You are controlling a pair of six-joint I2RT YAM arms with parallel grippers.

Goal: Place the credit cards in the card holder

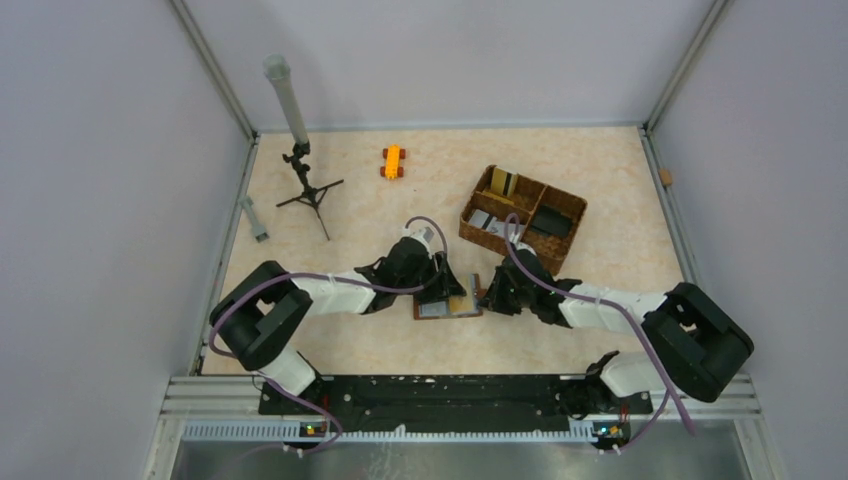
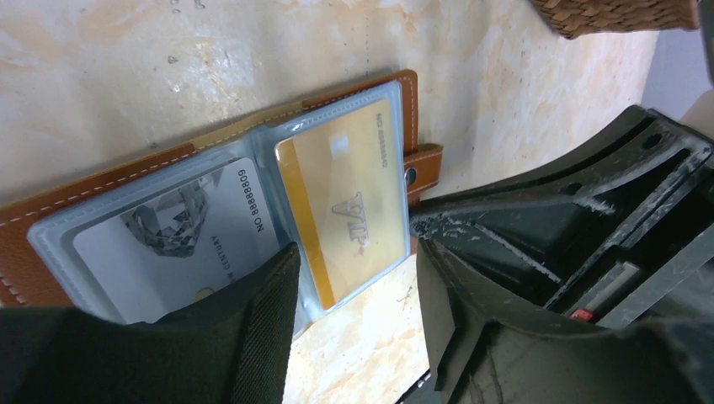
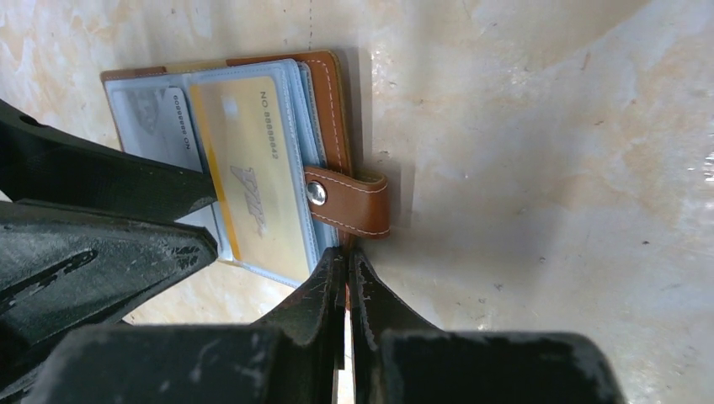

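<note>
The gold VIP card point(image 2: 362, 177) lies inside a clear sleeve of the open brown card holder point(image 3: 358, 202), almost wholly covered by the plastic. A grey-white card point(image 2: 185, 227) sits in the facing sleeve. My left gripper stands open over the holder, its fingers point(image 3: 189, 252) spread, one near the gold card's inner edge. At the strap side, the tips of my right gripper are closed together on the holder's thin edge. In the top view both arms hide part of the holder.
Behind the right arm is a wicker basket point(image 1: 578, 207) with several compartments, holding cards and a dark item. An orange toy car point(image 1: 393, 162) and a tripod point(image 1: 310, 192) stand farther back. Bare table lies in front of the holder.
</note>
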